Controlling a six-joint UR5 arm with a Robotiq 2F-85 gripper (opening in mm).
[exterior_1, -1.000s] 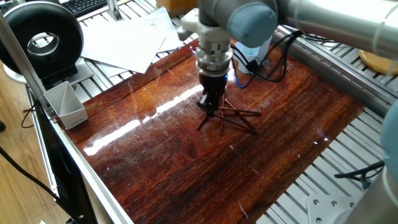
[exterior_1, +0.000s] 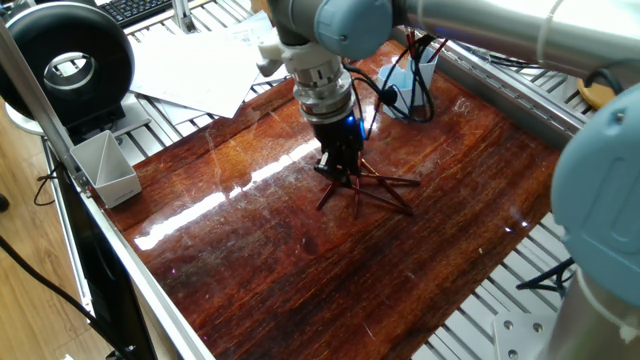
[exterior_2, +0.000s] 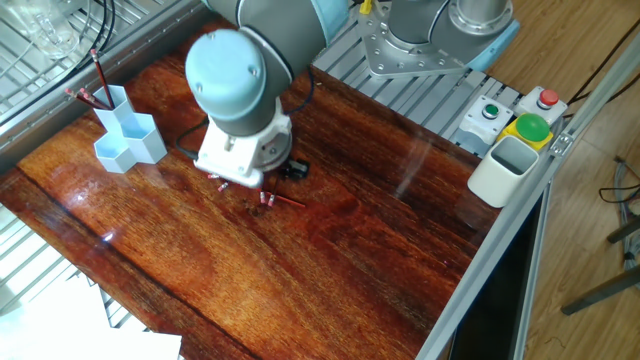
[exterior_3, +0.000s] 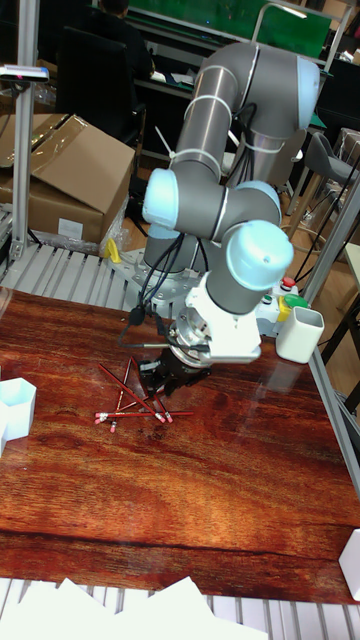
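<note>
Several dark red pencils (exterior_1: 400, 181) lie crossed in a loose heap on the brown wooden board, their pale-banded ends showing in exterior view 3. My black gripper (exterior_1: 340, 178) points down at the heap, its tips low over or among the pencils. Whether the fingers are apart or closed is too dark and small to make out, and contact with a pencil is unclear. In exterior view 2 the wrist covers most of the heap, leaving several pencil (exterior_2: 288, 202) ends visible beside it. A pale hexagonal holder (exterior_2: 128, 145) stands left there, with pencils upright in its rear cell.
An empty white box (exterior_1: 107, 170) sits at the board's edge. Another white bin (exterior_2: 502, 172) stands beside the stop buttons (exterior_2: 533, 127). White papers (exterior_1: 195, 70) lie off the board. Much of the board (exterior_3: 202, 501) is bare. A dark cable loops near the wrist.
The wrist has swung left in exterior view 1 while the fingertips stay close to the heap. The upper arm has shifted left too. The pencils look unmoved.
</note>
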